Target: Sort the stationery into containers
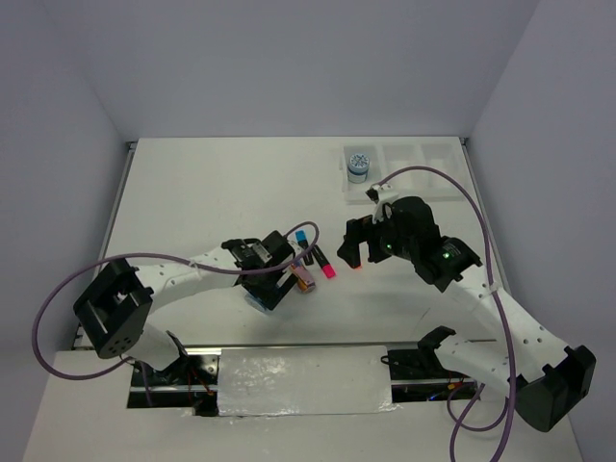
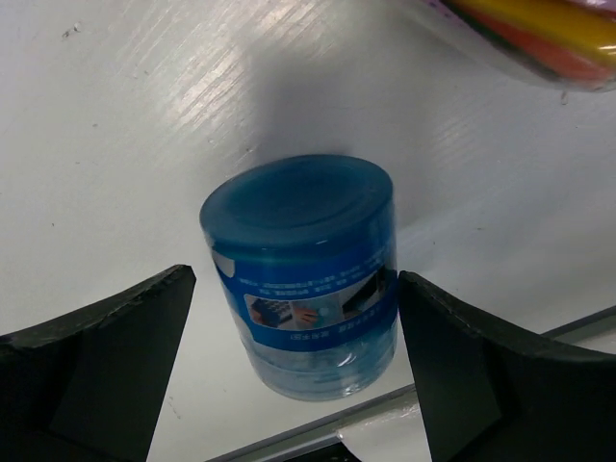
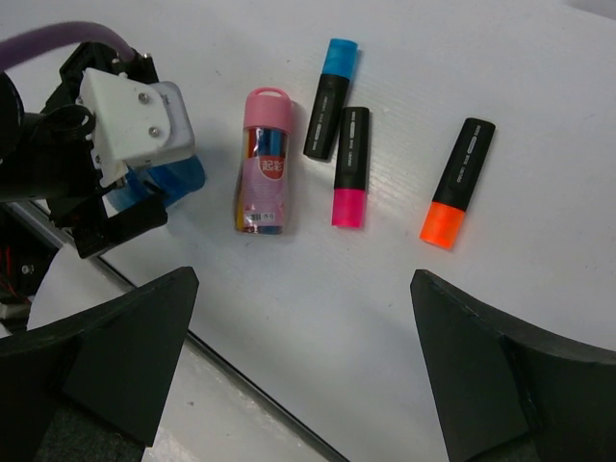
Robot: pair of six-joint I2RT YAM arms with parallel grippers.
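A blue cylindrical tub (image 2: 303,289) lies on its side between the open fingers of my left gripper, low over the table near its front edge. To its right lie a pink-capped pen case (image 3: 263,173), a blue-capped highlighter (image 3: 327,115), a pink-capped highlighter (image 3: 351,164) and an orange-capped highlighter (image 3: 458,178). My right gripper is open above the table, right of these, with nothing between its fingers. In the top view it partly hides the orange highlighter.
A white compartment container (image 1: 423,164) stands at the back right, with a blue-and-white round tub (image 1: 358,166) in its left compartment. The back left of the table (image 1: 192,183) is clear. The front edge runs just below my left gripper.
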